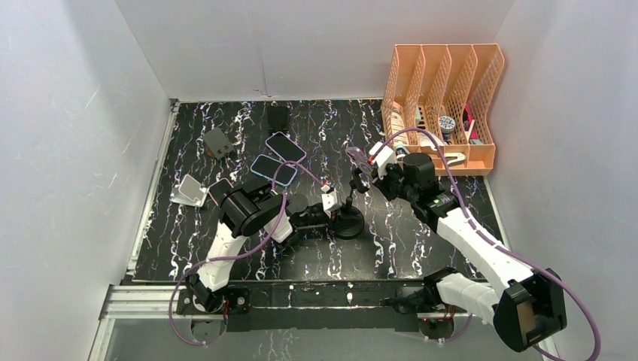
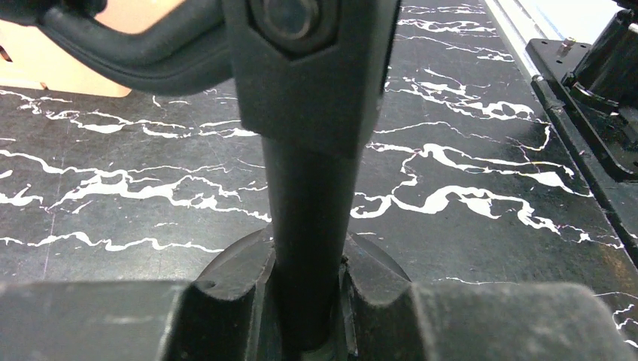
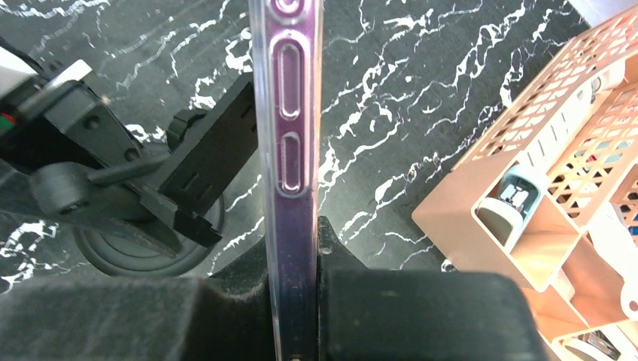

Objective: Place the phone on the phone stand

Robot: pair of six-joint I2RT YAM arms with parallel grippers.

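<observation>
The black phone stand [image 1: 350, 226] stands right of centre on the marble table. My left gripper [image 1: 334, 216] is shut around its upright post [image 2: 308, 210], which fills the middle of the left wrist view above the round base. My right gripper is shut on a purple phone [image 3: 290, 173] in a clear case, seen edge-on with its side buttons. In the top view the phone [image 1: 357, 158] is raised just above and behind the stand's holder [image 1: 360, 183]; in the right wrist view the holder [image 3: 203, 158] lies left of it, apparently apart.
An orange divided organizer [image 1: 478, 156] with small items stands at the back right, close to the right arm. Several phones [image 1: 274, 170] and small stands [image 1: 217, 144] lie on the left and back of the table. The front right of the table is clear.
</observation>
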